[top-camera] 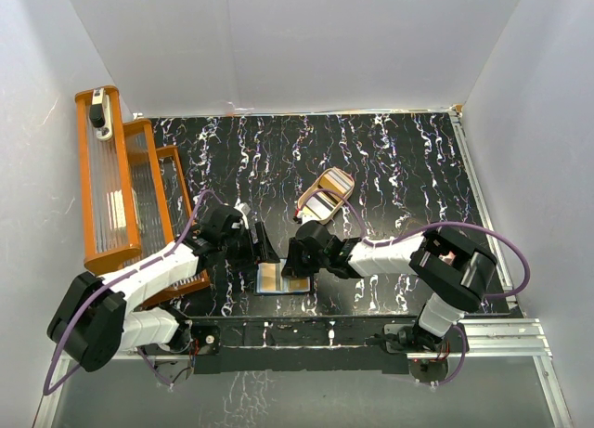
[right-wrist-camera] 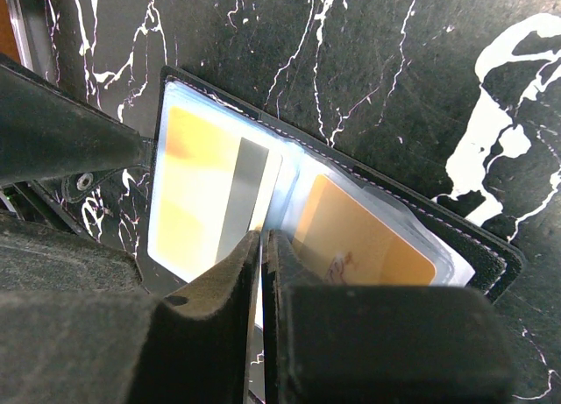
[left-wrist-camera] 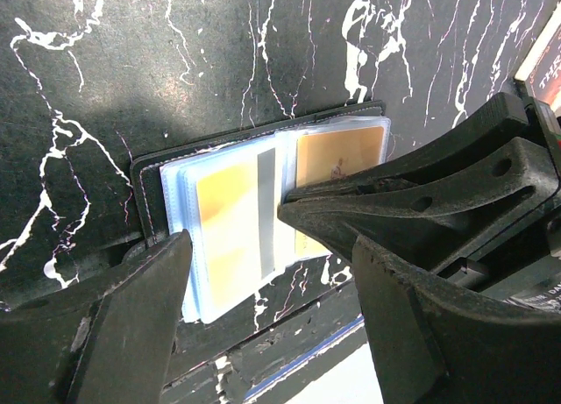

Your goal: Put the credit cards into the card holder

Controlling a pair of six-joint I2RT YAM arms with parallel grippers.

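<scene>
The card holder, black-backed with clear sleeves, lies spread flat near the table's front edge. Its left sleeve holds a yellow-and-white card with a grey stripe; an orange-brown card shows in the other sleeve. My right gripper is shut at the middle of the holder, its tips on the edge of a clear sleeve; the bit pinched is mostly hidden by the fingers. Over the holder's left half, my left gripper stands open, the striped card showing below and between its fingers, not gripped.
An orange-rimmed tray with several cards stands behind the right gripper. Orange-framed racks line the left side. The two grippers are close together over the holder. Bare table lies at the back right.
</scene>
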